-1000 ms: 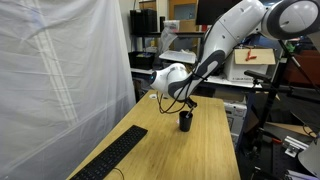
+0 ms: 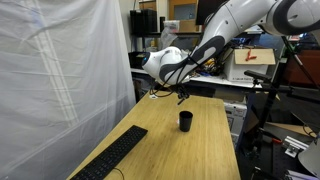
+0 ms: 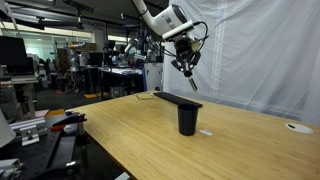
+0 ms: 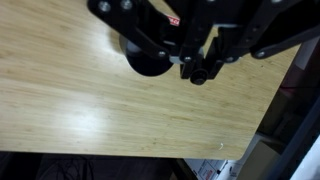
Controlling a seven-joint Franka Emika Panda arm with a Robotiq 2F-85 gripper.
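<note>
A black cup [image 2: 185, 121] stands upright on the wooden table, and in the second exterior view the cup [image 3: 187, 121] is near the middle. Above it and a little to the side, clear of its rim, is my gripper [image 3: 189, 69]. It is shut on a thin dark stick-like object, perhaps a pen [image 3: 193, 82], which points downward. In the wrist view the dark round end of the pen [image 4: 198, 76] shows between the fingers, beside the cup [image 4: 148, 62]. The cup's inside is mostly hidden by the fingers.
A black keyboard [image 2: 108, 155] lies along the table's left side. A small white object [image 3: 206, 132] is on the table near the cup, and a white round item [image 3: 299, 127] lies farther right. Bare table [image 2: 160, 152] stretches in front of the cup.
My gripper was down at the cup a second ago. It has risen and drawn away toward the back, with the dark pen now showing below it. The cup has stayed in place.
</note>
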